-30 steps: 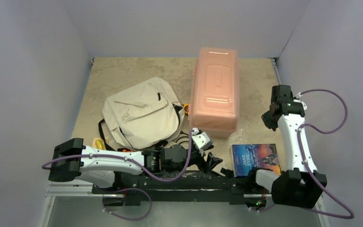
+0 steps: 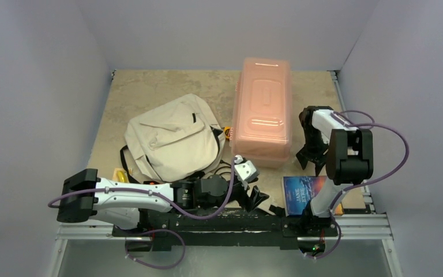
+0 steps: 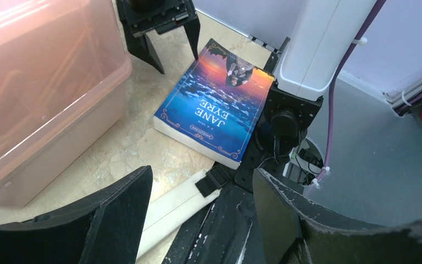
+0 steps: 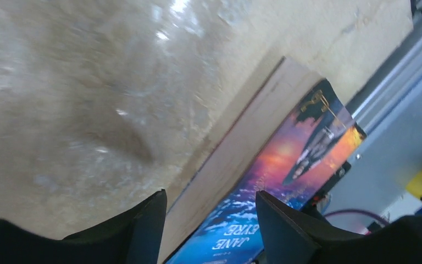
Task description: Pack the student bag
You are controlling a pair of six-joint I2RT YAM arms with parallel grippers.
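A cream student bag (image 2: 176, 138) lies on its side at the left of the table. The blue and orange Jane Eyre book (image 3: 214, 104) rests flat near the front right, its right part hidden by the right arm in the top view. My right gripper (image 2: 310, 167), part open and empty, hangs just behind the book's far edge; in the right wrist view its fingers (image 4: 148, 220) show in front of the book's page side. At the front middle, my left gripper (image 2: 258, 202) is also open with nothing between its fingers.
A closed translucent pink bin (image 2: 262, 115) stands at the middle back, left of the right arm. A pale strap with a black buckle (image 3: 214, 179) lies along the front edge, beside the book. Bare table (image 2: 314, 86) shows at the back right.
The right gripper has moved to the left and forward, toward the book. Its arm now covers the book's right part. The left arm has barely moved.
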